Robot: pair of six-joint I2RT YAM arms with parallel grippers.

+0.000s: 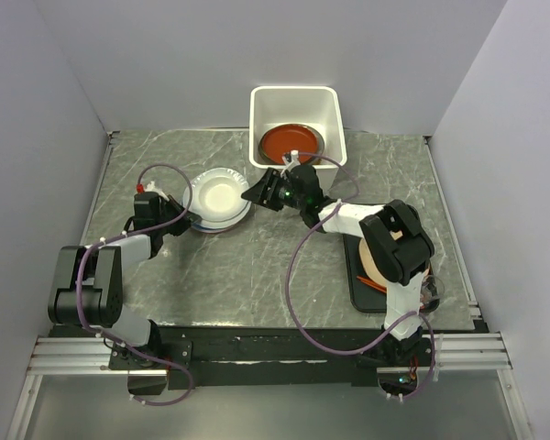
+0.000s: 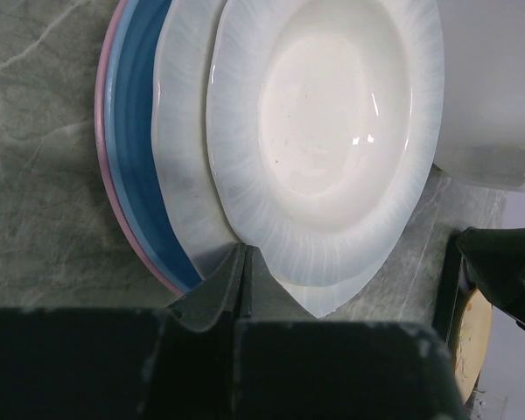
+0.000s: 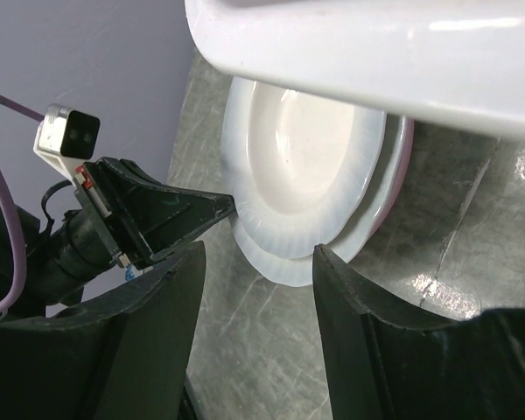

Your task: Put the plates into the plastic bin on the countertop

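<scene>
A stack of plates lies on the counter left of centre. Its top white plate [image 2: 332, 105] rests on another white plate [image 2: 182, 131], with a blue plate [image 2: 138, 131] and a pink rim beneath. At the stack's near-left edge my left gripper is shut on the top white plate, its tips pinching the rim. My right gripper stands open on the stack's other side, its gap empty and apart from the plates. The white plastic bin [image 1: 335, 119] at the back holds a brown-red plate [image 1: 289, 140].
The bin's near wall is close beside my right gripper, at the top of the right wrist view. A black tray [image 1: 367, 298] with a tan round item [image 1: 374, 266] sits at the right under the right arm. The counter's front middle [image 1: 247, 284] is clear.
</scene>
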